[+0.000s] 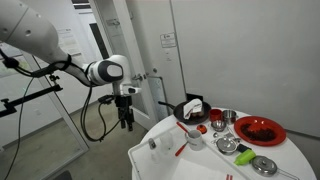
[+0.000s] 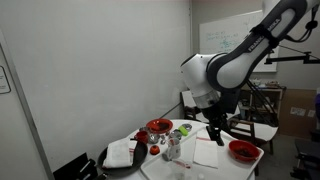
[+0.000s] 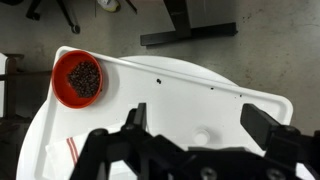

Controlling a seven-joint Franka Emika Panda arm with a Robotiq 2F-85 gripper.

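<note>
My gripper is open above the white tray (image 3: 150, 88), with its dark fingers spread wide and nothing seen between them. In exterior view 1 the gripper (image 1: 127, 122) hangs with its fingers downward, near the tray's left side in the picture. An orange-red bowl (image 3: 70, 94) of small brown pieces sits in the tray's upper left corner in the wrist view, well apart from the fingers. A small whitish round thing (image 3: 203, 135) lies below the gripper, partly covered by it.
A black pan (image 1: 181, 112) with a white cloth, red cups (image 1: 215, 115), a red plate (image 1: 262, 131), a white mug (image 1: 195, 141) and a lidded pan (image 1: 264, 166) crowd the round table's other side. A striped cloth (image 3: 60, 156) lies below the bowl. Much of the tray is clear.
</note>
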